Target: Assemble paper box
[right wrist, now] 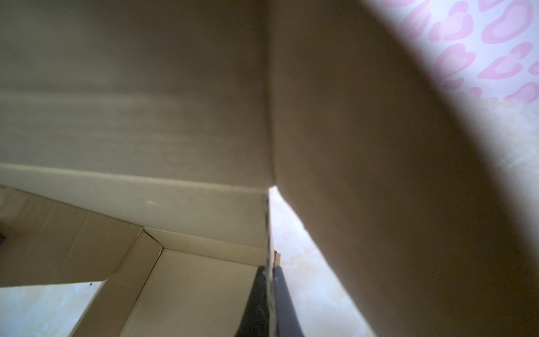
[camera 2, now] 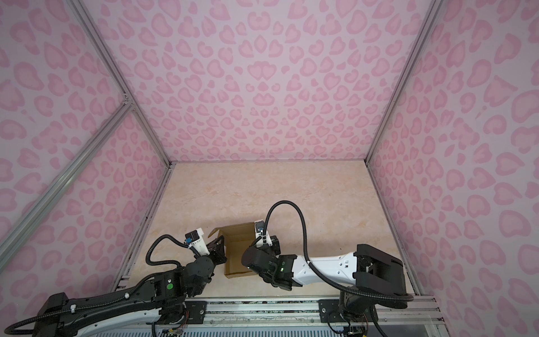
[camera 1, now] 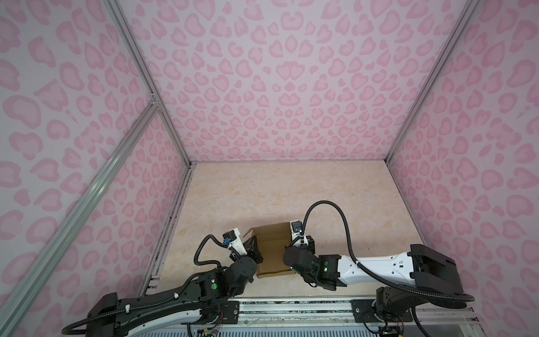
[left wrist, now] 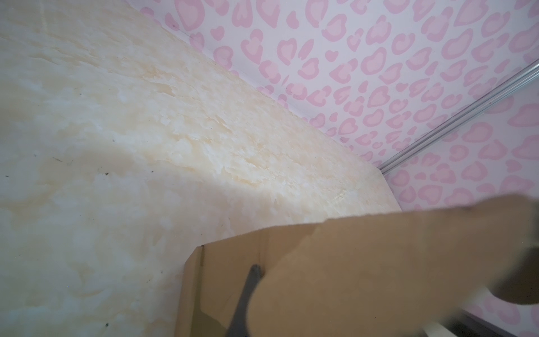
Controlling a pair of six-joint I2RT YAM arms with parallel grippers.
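The brown paper box [camera 1: 274, 261] stands between the two arms, its lid raised and leaning over the tray. In the right wrist view, the tray floor [right wrist: 191, 292] shows beneath the lid [right wrist: 129, 134]. My right gripper is shut on a thin cardboard edge at the lid's right side, beside a large blurred side flap [right wrist: 381, 168]. On the opposite side, my left gripper [camera 1: 256, 250] is at the lid's left flap. One dark finger [left wrist: 244, 306] shows against the flap [left wrist: 365, 269] in the left wrist view; the flap hides the other finger, so its grip is unclear.
The beige table [camera 1: 286, 185] is clear behind the box and to both sides. A metal rail [camera 1: 292, 302] runs along the front edge. Pink patterned walls [camera 1: 289, 84] enclose the table. Black cables [camera 1: 337, 207] arch above the arms.
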